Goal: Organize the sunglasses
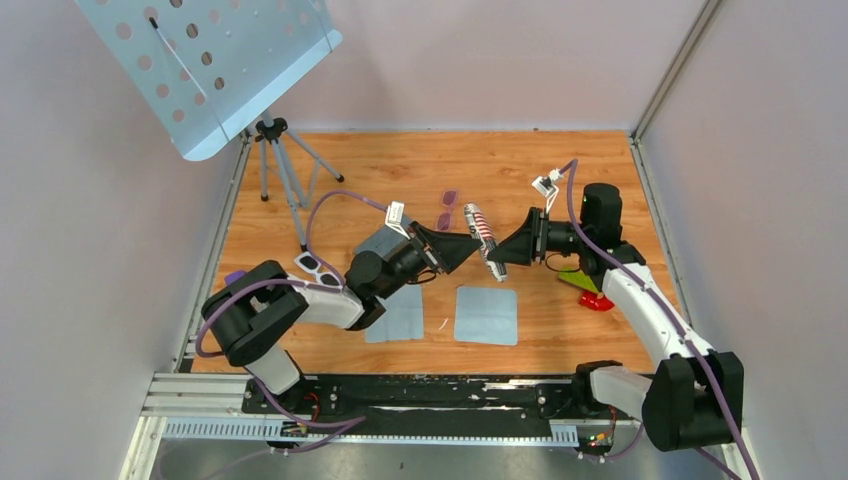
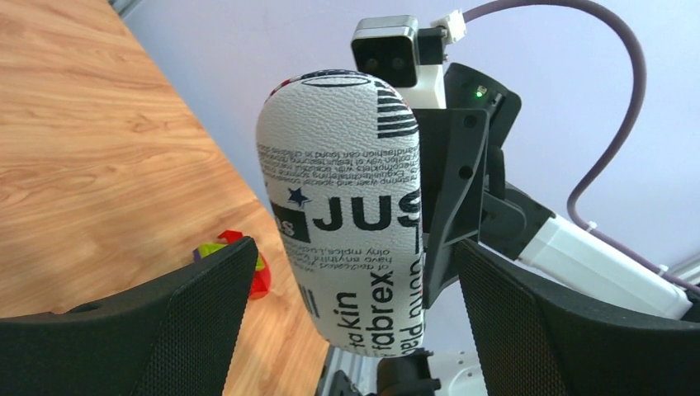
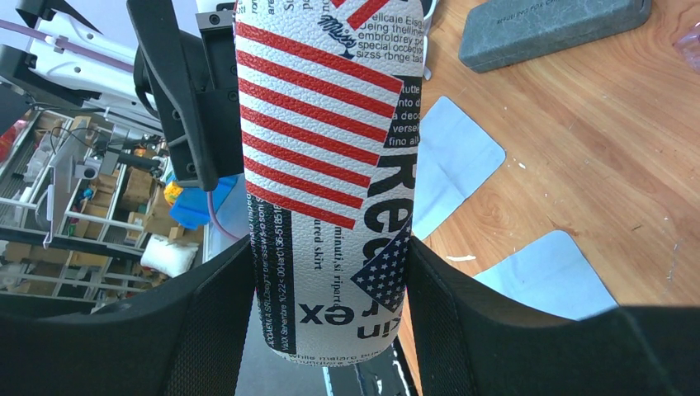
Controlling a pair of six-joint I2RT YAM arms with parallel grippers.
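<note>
Held above the table, a printed glasses case (image 1: 481,238) with red and white stripes sits in my right gripper, whose fingers touch both its sides. Opposite it, my left gripper is open, one finger (image 2: 198,305) on each side of the case's lettered end; clear gaps show there. Pink sunglasses (image 1: 447,210) lie on the table behind the case. White-framed sunglasses (image 1: 309,263) rest at the left, partly covered by the left arm. A dark grey case (image 3: 553,33) lies on the table.
Two light blue cloths lie flat near the front, one (image 1: 486,316) in the middle and one (image 1: 396,318) left of it. A green item (image 1: 578,279) and a red one (image 1: 597,301) lie under the right arm. A tripod (image 1: 283,170) stands at the back left.
</note>
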